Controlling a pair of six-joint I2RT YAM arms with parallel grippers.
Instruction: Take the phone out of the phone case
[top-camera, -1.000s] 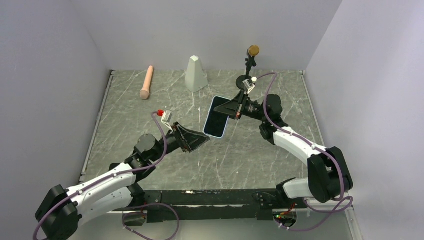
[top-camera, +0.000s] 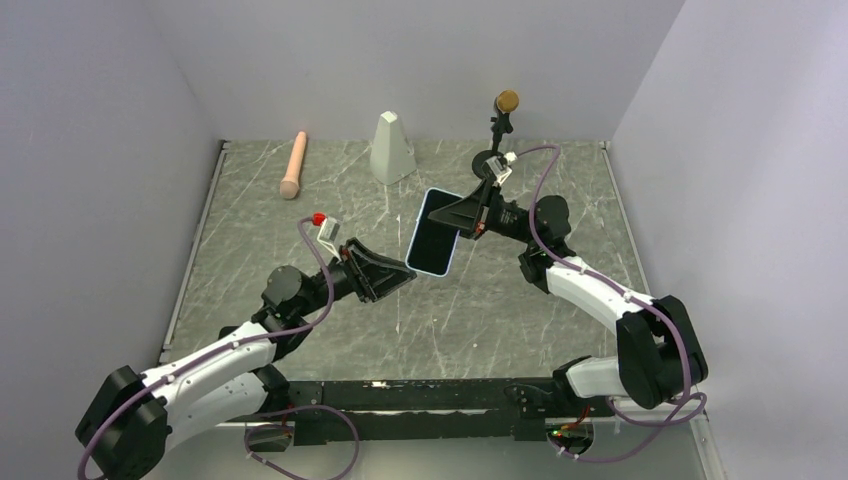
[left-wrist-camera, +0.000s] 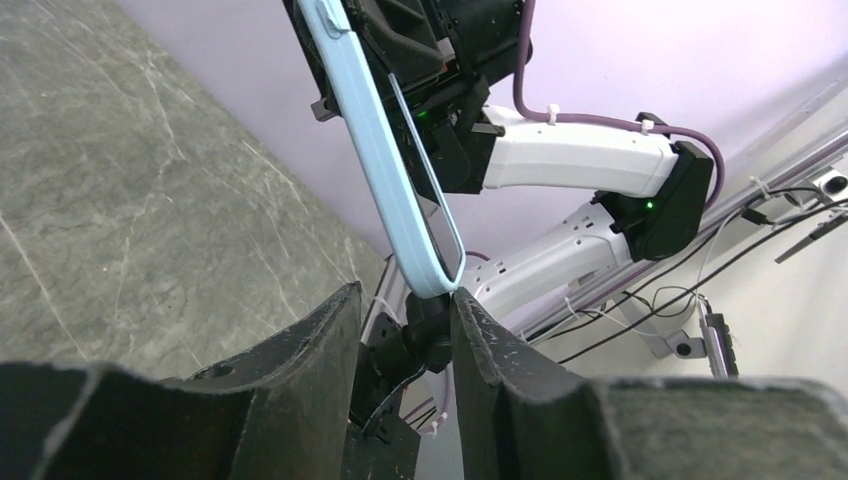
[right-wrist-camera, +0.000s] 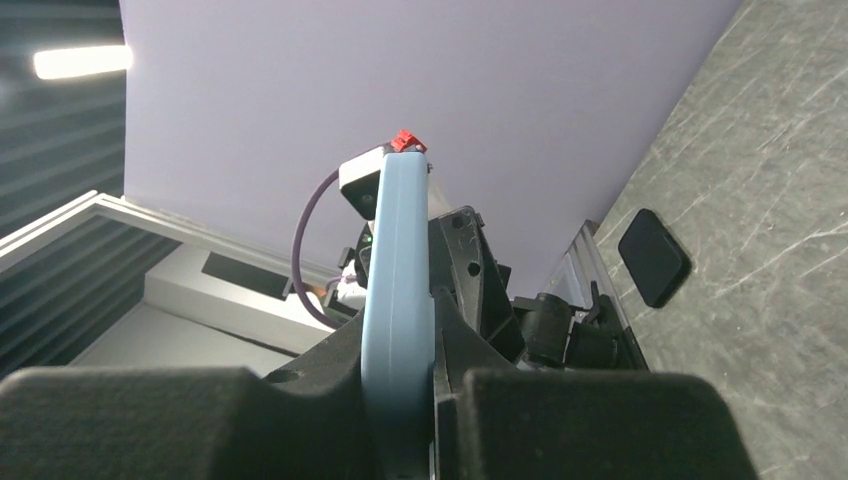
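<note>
The phone in its pale blue case (top-camera: 428, 243) is held in the air, screen up, by my right gripper (top-camera: 472, 215), shut on it; the case's side (right-wrist-camera: 396, 270) fills the middle of the right wrist view. My left gripper (top-camera: 398, 278) is at the case's lower-left corner. In the left wrist view its fingers stand part open around the lower end of the case (left-wrist-camera: 390, 170), which is at or just beyond the fingertips; whether they touch it I cannot tell.
A pink rod (top-camera: 294, 165), a white tapered block (top-camera: 390, 152) and a black stand with a wooden top (top-camera: 507, 102) stand along the back. A black phone-like object (right-wrist-camera: 652, 255) lies on the table. The front middle is clear.
Both arms have shifted only slightly; the phone and case have moved a little with my right gripper, and my left gripper stays by the corner.
</note>
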